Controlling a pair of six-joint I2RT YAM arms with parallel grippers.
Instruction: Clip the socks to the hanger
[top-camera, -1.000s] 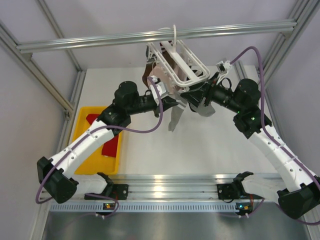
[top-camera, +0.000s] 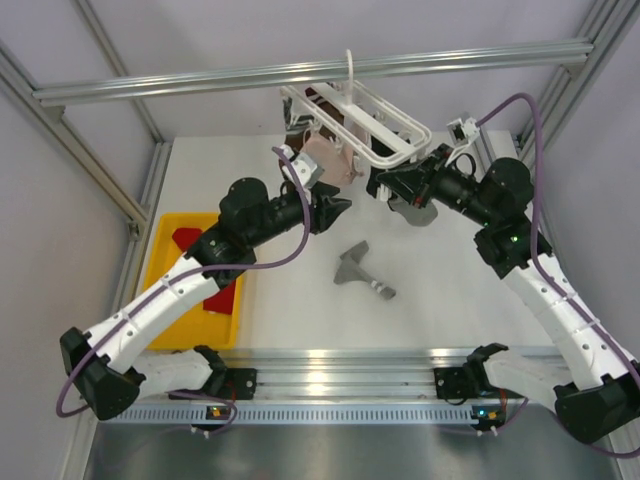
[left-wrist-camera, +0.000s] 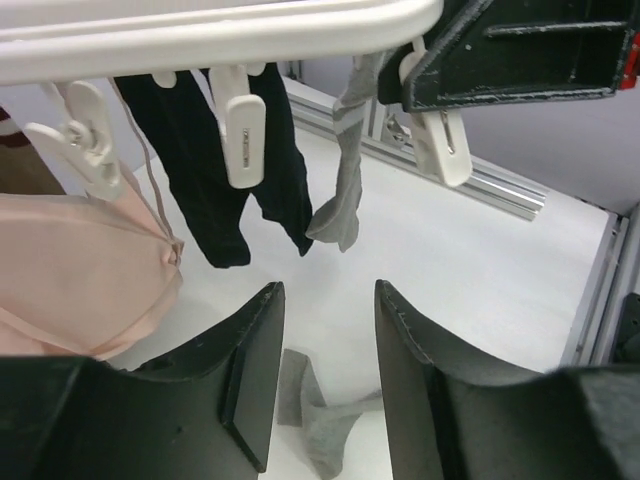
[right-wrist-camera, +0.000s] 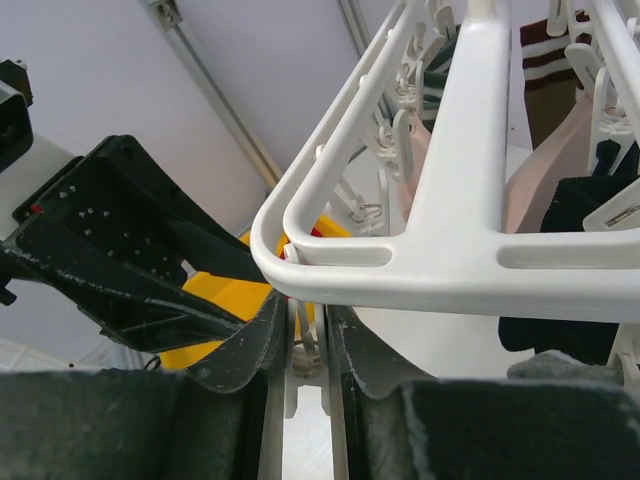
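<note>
The grey striped sock (top-camera: 362, 271) lies crumpled on the white surface below the hanger; in the left wrist view this sock (left-wrist-camera: 325, 425) shows beneath my fingers. My left gripper (top-camera: 333, 205) is open and empty, left of the white hanger's near end. Its two fingertips (left-wrist-camera: 272, 296) stand well apart. At the hanger's right corner, my right gripper is shut on a white clip (right-wrist-camera: 305, 362), and no sock shows in that clip. The white hanger (top-camera: 372, 120) hangs from the bar, holding several socks, among them a pink one (top-camera: 330, 160), a black one (left-wrist-camera: 190, 170) and a grey one (left-wrist-camera: 345, 195).
A yellow bin (top-camera: 160, 262) with red socks (top-camera: 220, 298) stands at the left. The metal bar (top-camera: 220, 82) crosses overhead. Much of the white surface (top-camera: 290, 310) is bare. Other clips (left-wrist-camera: 242, 140) hang close above my left fingers.
The striped sock was between my left fingers at the clip and now lies on the surface below. My left gripper let go of the striped sock at the hanger's corner clip, and it fell without being held by the clip. My left gripper has opened and drawn back leftward. The right one remains at the hanger's corner clip.
</note>
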